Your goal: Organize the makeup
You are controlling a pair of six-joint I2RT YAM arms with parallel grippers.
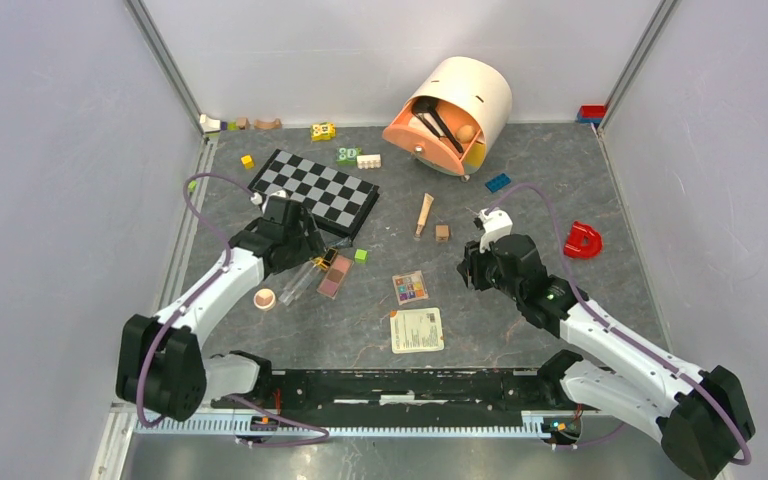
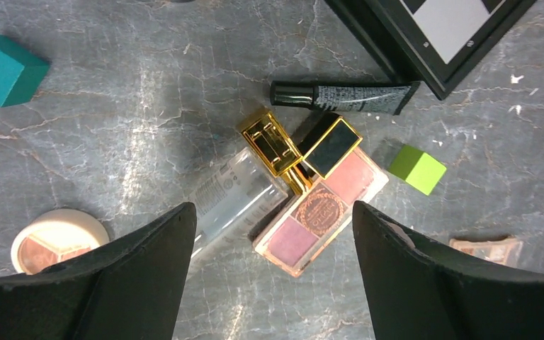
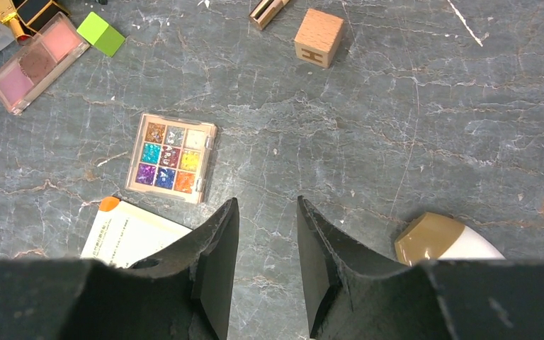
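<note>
My left gripper hovers with parted fingers above a makeup cluster, nothing between them. Below it lie a clear bottle (image 2: 230, 202), a gold clasp-like piece (image 2: 273, 144), a black square with gold edging (image 2: 332, 146) and a pink palette (image 2: 321, 212). A black tube (image 2: 343, 96) rests just beyond them. In the right wrist view, my right gripper is open and empty over bare table. To its left sit a multicolour eyeshadow palette (image 3: 171, 158) and a cream card-like case (image 3: 129, 234). A beige tube (image 1: 424, 215) lies farther back.
A checkerboard box (image 1: 312, 188) lies behind the cluster. The cream bin (image 1: 473, 92) on its side holds dark utensils. A green cube (image 2: 417, 169), a round beige compact (image 2: 58, 241), a wooden cube (image 3: 319, 37) and a red piece (image 1: 582, 241) are scattered about. The centre right is mostly clear.
</note>
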